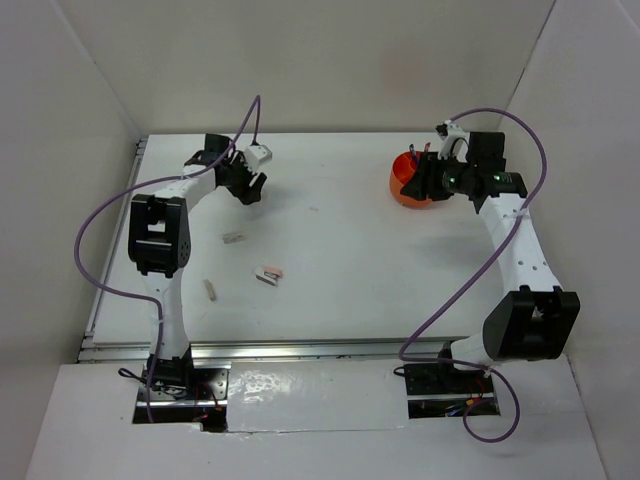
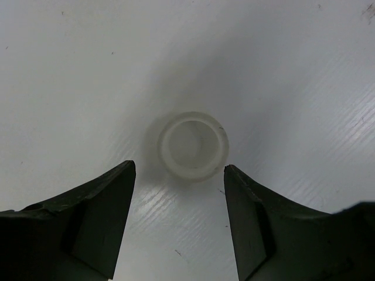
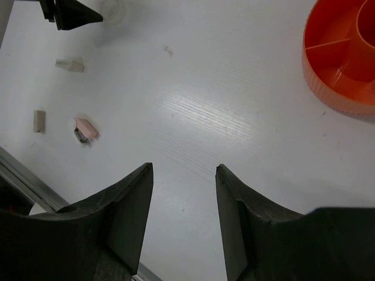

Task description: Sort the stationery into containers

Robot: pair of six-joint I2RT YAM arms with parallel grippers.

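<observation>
A clear round ring-like piece [image 2: 193,174] lies on the table between the open fingers of my left gripper, which hangs over it at the upper left in the top view. Small pale pieces lie below: a grey block [image 1: 232,237], a short stick [image 1: 209,289], and a pink block [image 3: 85,127] beside a white-and-dark piece [image 3: 79,133]. An orange round organizer [image 3: 334,91] with compartments stands at the back right, with some upright items in it in the top view. My right gripper is open above the table beside the organizer, with nothing between its fingers.
The middle and front right of the white table [image 1: 340,260] are clear. A metal rail [image 1: 300,349] runs along the front edge, and walls enclose the sides and back.
</observation>
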